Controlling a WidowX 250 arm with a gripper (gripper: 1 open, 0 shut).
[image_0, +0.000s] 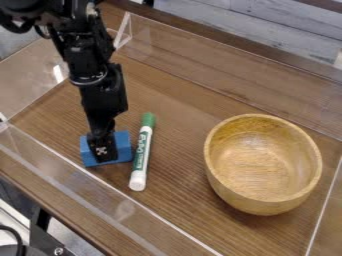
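My black gripper hangs over a blue block at the left of the camera view, its fingers apart and reaching down onto the block's top. The arm hides part of the block. Just right of the block lies a white marker with a green end, lengthwise toward the front.
A yellow empty bowl stands at the right. The back of the wooden table is clear. A raised edge runs along the left side.
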